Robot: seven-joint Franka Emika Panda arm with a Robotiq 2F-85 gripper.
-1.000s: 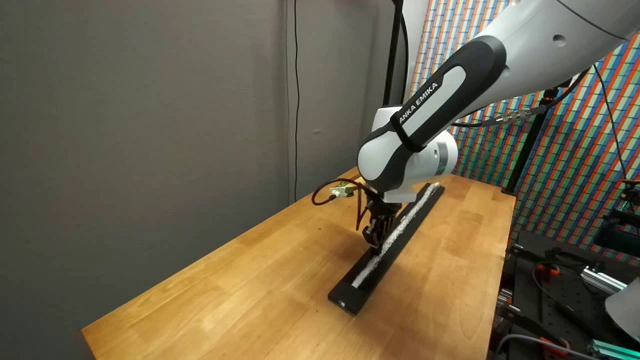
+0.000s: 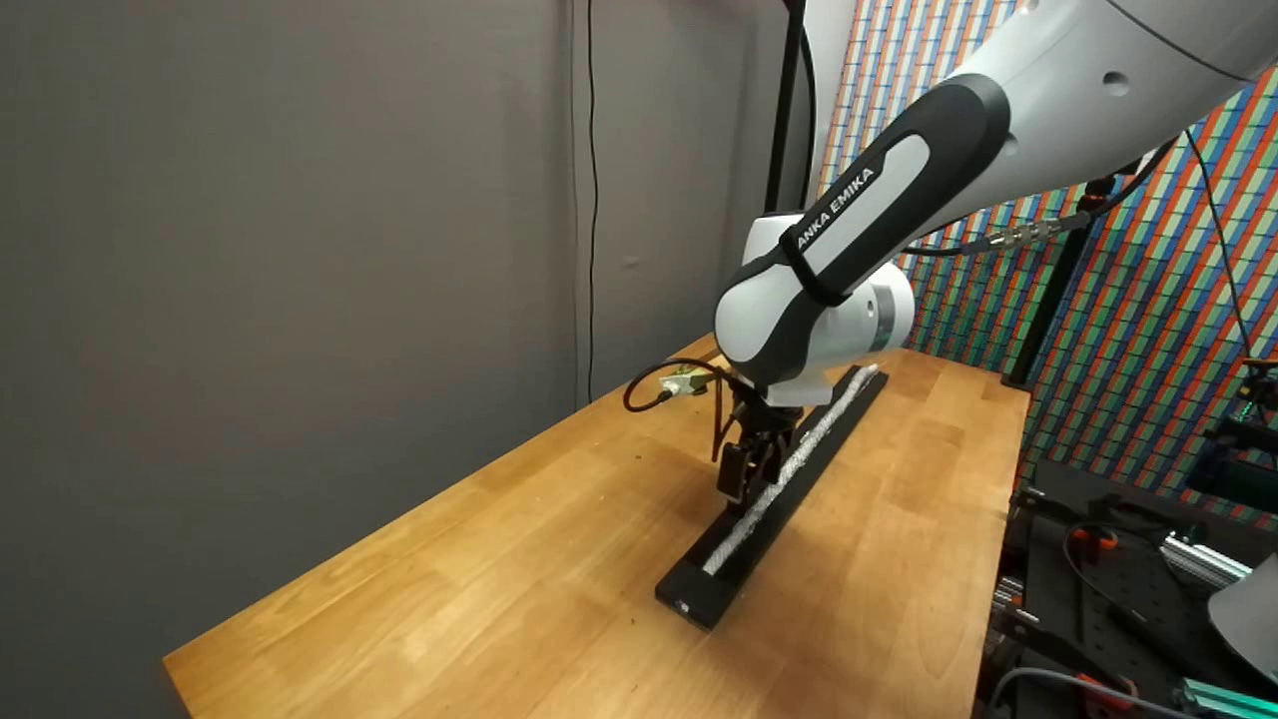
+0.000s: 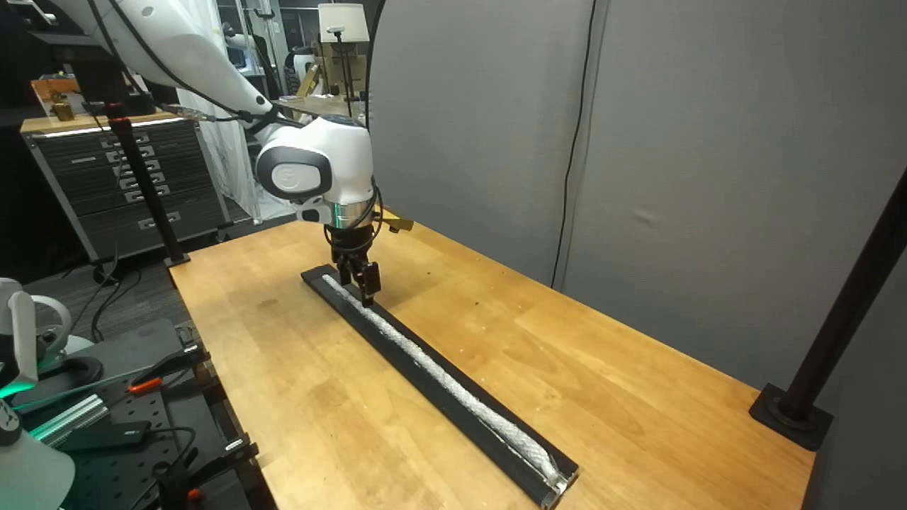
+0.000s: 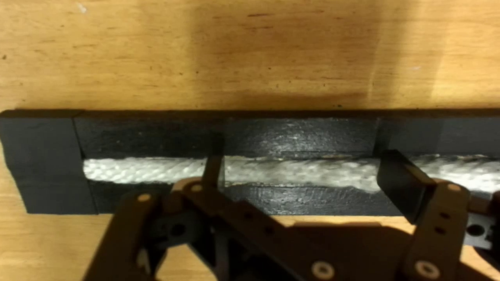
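A white braided rope (image 4: 290, 171) lies lengthwise in the groove of a long black channel (image 4: 300, 200) on the wooden table. In the second exterior view the rope (image 3: 463, 394) runs nearly the whole length of the channel (image 3: 499, 450). My gripper points down over it, open, its two fingers standing apart along the rope with nothing gripped between them. The wrist view shows the right finger (image 4: 404, 185) covering part of the rope. Whether the fingertips touch the rope or channel I cannot tell. From the first exterior view, the gripper (image 2: 752, 469) stands above the channel's near stretch.
The table (image 2: 539, 563) is bare on both sides of the channel. A grey wall panel (image 2: 359, 240) borders its far side. A black post (image 3: 837, 314) rises from one corner, and another post (image 3: 149, 191) stands at the opposite end.
The fingers have spread apart compared with a second ago. The arm, the channel and the rope stay in practically the same place.
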